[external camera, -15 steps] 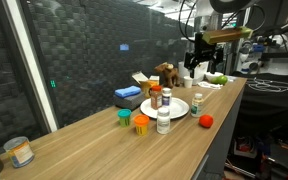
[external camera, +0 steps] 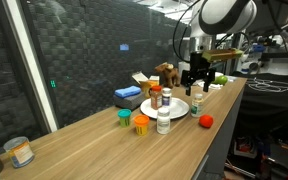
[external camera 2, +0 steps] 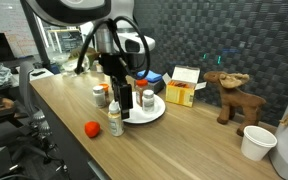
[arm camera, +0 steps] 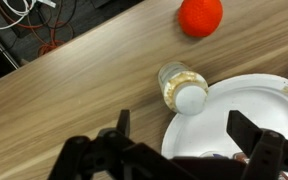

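Note:
My gripper (external camera: 196,86) is open, pointing down just above a small white-capped bottle (external camera: 196,106). In the wrist view, that bottle (arm camera: 187,91) appears beyond the gap between the two spread fingers, touching neither; nothing is held. It stands upright beside the rim of a white plate (arm camera: 224,118). A round red object (arm camera: 200,16), perhaps a tomato, lies near the bottle. In exterior view 2, one dark finger (external camera 2: 125,98) comes down close beside the bottle (external camera 2: 115,121).
Several jars, including an orange-brown one (external camera: 156,97), are on or around the plate. A white bottle (external camera: 163,121), an orange cup (external camera: 141,125) and a green cup (external camera: 124,118) stand leftward. A toy deer (external camera 2: 237,98) and white cup (external camera 2: 255,142) are farther off. The table's left stretch is mostly clear.
The tabletop objects look unmoved.

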